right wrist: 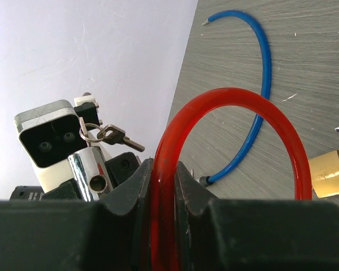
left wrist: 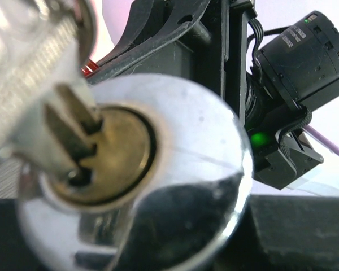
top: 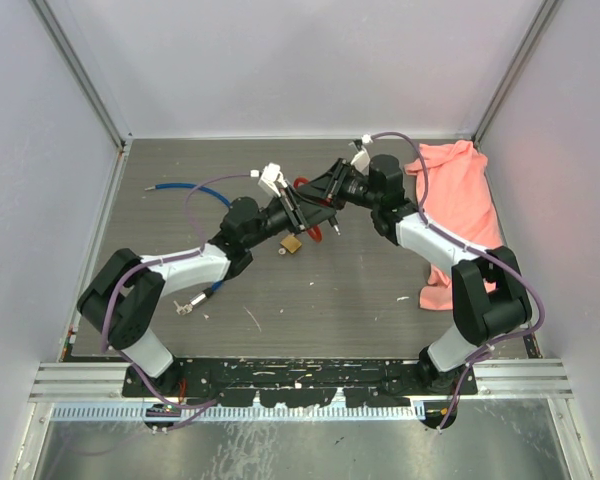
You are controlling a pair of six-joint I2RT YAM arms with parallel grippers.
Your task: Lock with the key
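A silver lock cylinder (right wrist: 90,175) is held in the air between the dark fingers of my left gripper (top: 318,209). In the left wrist view, its brass keyway (left wrist: 121,155) faces the camera, with a blurred key (left wrist: 62,127) at the slot. From that key's ring hangs another key (right wrist: 123,137). A round hole in the cylinder's side looks empty. My right gripper is shut on a red cable (right wrist: 231,97), which arches up and over to the right. Its silver tip (top: 335,228) hangs below the hands in the top view. Any join between cable and cylinder is hidden.
On the table lie a blue cable lock (right wrist: 265,62), a small brass padlock (right wrist: 330,174) and a pink cloth (top: 462,205) at the right. Both hands nearly touch above the table's middle. The front middle of the table is clear.
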